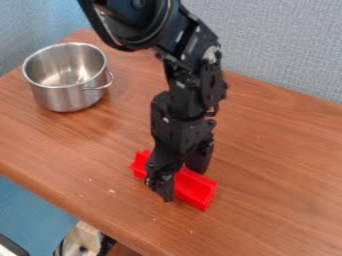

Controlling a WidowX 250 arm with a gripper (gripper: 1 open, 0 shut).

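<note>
A black robot arm reaches down from the top to the wooden table (274, 170). Its gripper (175, 176) is low over a red block-like object (195, 193) lying diagonally, with the fingers reaching down around its middle. The fingers partly hide the red object, and whether they touch or hold it is unclear.
A steel pot (64, 90) stands at the back left. The right side of the table is clear. The table's edge runs along the lower left, with blue surface beyond it.
</note>
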